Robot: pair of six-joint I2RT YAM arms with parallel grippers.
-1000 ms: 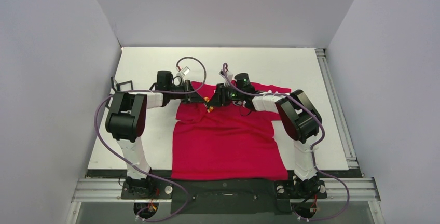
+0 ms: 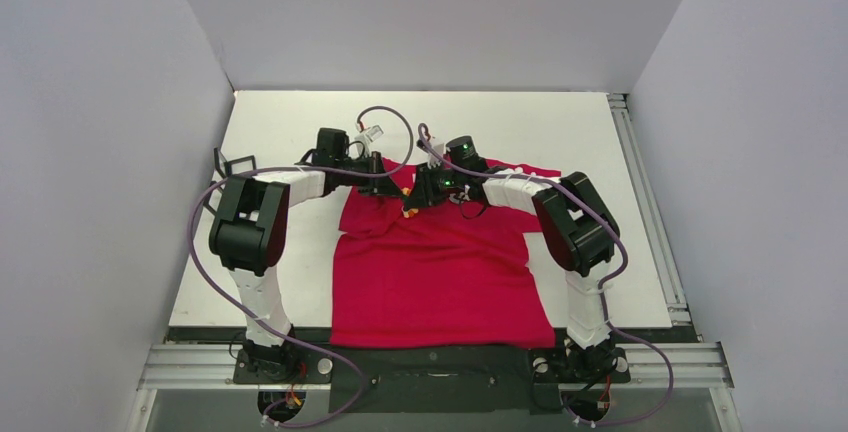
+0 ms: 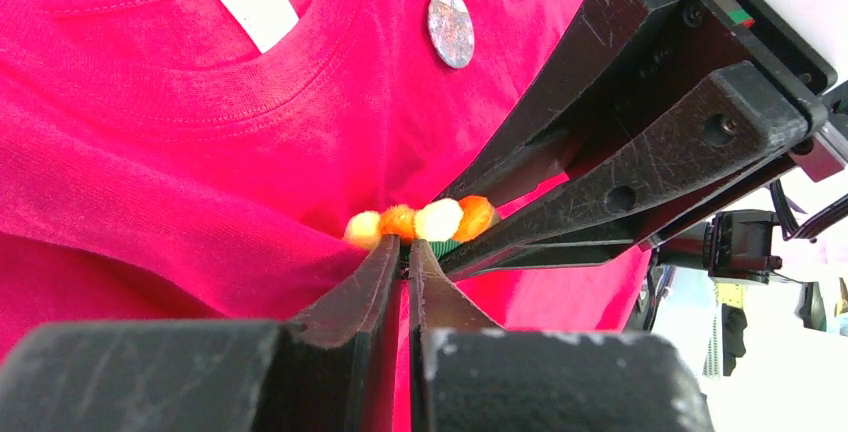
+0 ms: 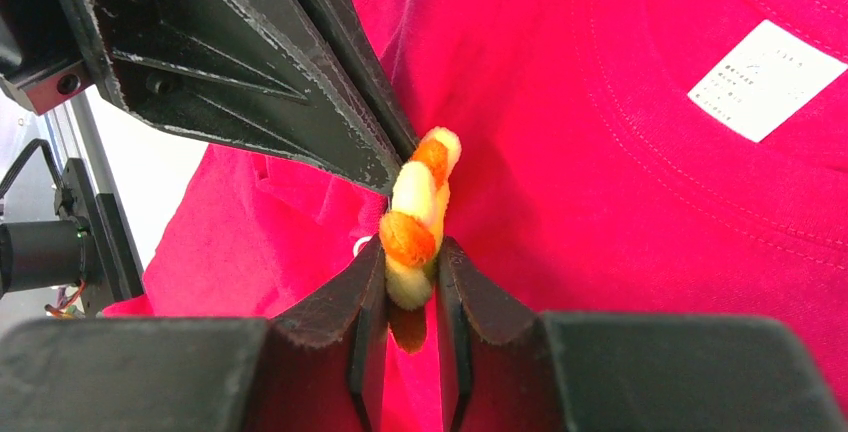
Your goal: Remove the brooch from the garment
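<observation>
A red T-shirt (image 2: 430,287) lies spread on the white table. The fuzzy orange-and-yellow brooch (image 3: 437,220) with green beneath is between both grippers near the collar. My left gripper is shut at the brooch's near side; whether it pinches cloth or part of the brooch is unclear. My right gripper reaches in from the right, its fingers on either side of the brooch's lower end; how firmly they close on it cannot be told.
A silvery disc (image 3: 451,28) and a white label (image 4: 766,80) are on the shirt. A black frame (image 2: 240,165) stands at the table's left. Bare table surrounds the shirt.
Both grippers' fingertips and the brooch between them have shifted slightly right in the top view. My right gripper's upper body has moved a little left compared with a second ago.
</observation>
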